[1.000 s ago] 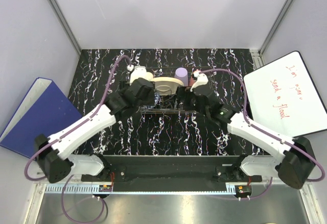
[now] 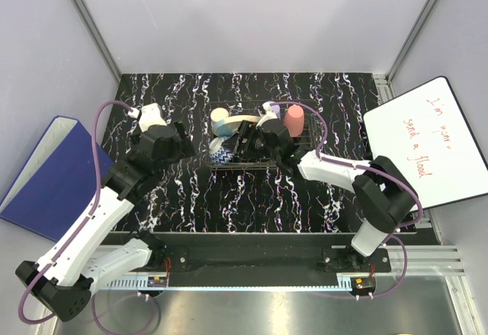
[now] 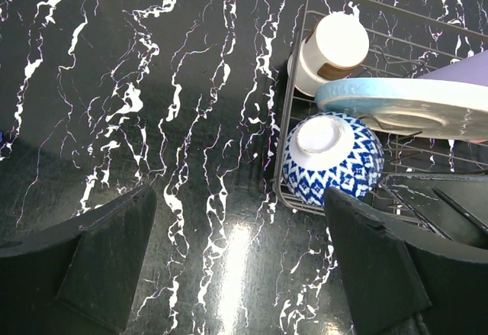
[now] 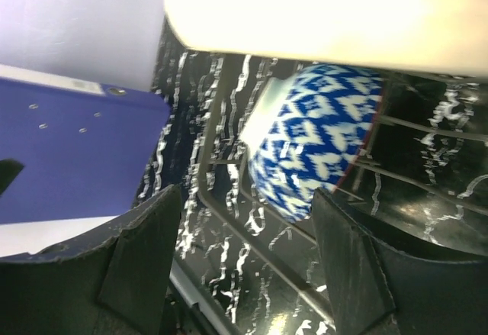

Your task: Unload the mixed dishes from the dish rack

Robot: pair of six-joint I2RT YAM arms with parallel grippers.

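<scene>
A wire dish rack (image 3: 285, 133) holds a blue-and-white bowl (image 3: 332, 163), bottom up, a long pale-blue-rimmed dish (image 3: 412, 102), a cream cup (image 3: 339, 45), a purple cup (image 3: 465, 72) and a pink cup (image 2: 294, 121). My left gripper hangs open and empty over the counter, left of the rack. My right gripper (image 2: 244, 140) is over the rack, just right of the bowl; in the right wrist view its fingers are apart, below and in front of the bowl, with nothing seen held.
A blue binder (image 2: 57, 178) leans at the left, a whiteboard (image 2: 427, 152) at the right. The dark marbled counter is clear left of the rack and in front of it.
Over the last second my left gripper has moved left off the rack, uncovering the bowl.
</scene>
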